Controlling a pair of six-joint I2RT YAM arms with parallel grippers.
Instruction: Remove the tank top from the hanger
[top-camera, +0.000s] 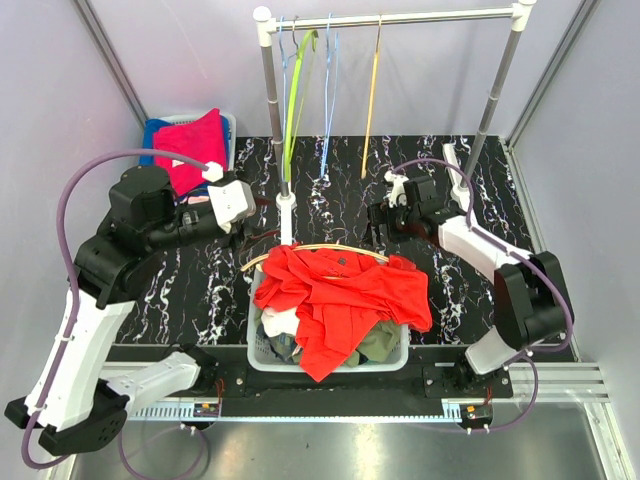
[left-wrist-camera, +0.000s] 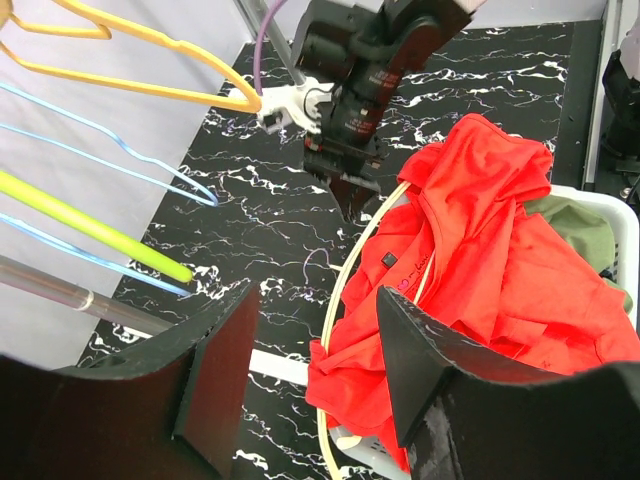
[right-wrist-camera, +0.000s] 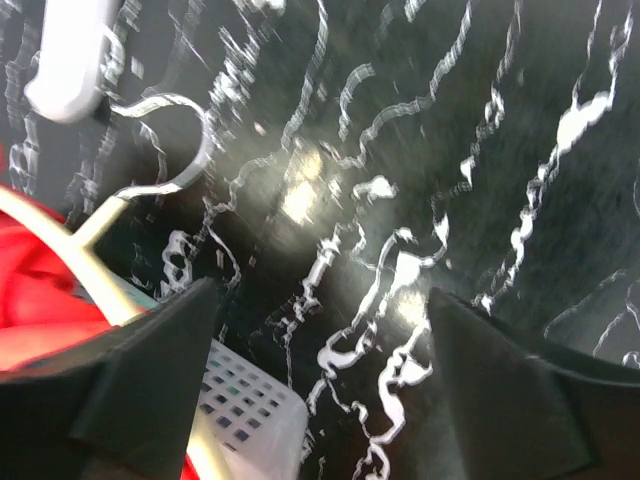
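The red tank top (top-camera: 340, 295) lies crumpled over a filled laundry basket. A tan hanger (top-camera: 318, 247) runs along its far edge, partly under the cloth; the left wrist view shows the hanger (left-wrist-camera: 345, 272) still against the red fabric (left-wrist-camera: 480, 240). Up and left of the garment, my left gripper (top-camera: 270, 218) has its fingers (left-wrist-camera: 222, 385) apart with nothing between them. My right gripper (top-camera: 373, 226) stands open above the floor, beyond the garment's far right side. In the right wrist view the hanger (right-wrist-camera: 80, 255) and its hook (right-wrist-camera: 205, 140) lie left of the gap.
The basket (top-camera: 330, 369) also holds white and olive cloth. A clothes rack (top-camera: 430, 17) stands behind, with green, blue and orange hangers (top-camera: 371, 100) hanging from it. Another basket with a pink cloth (top-camera: 195, 145) is at the back left. Bare marbled floor surrounds the rack.
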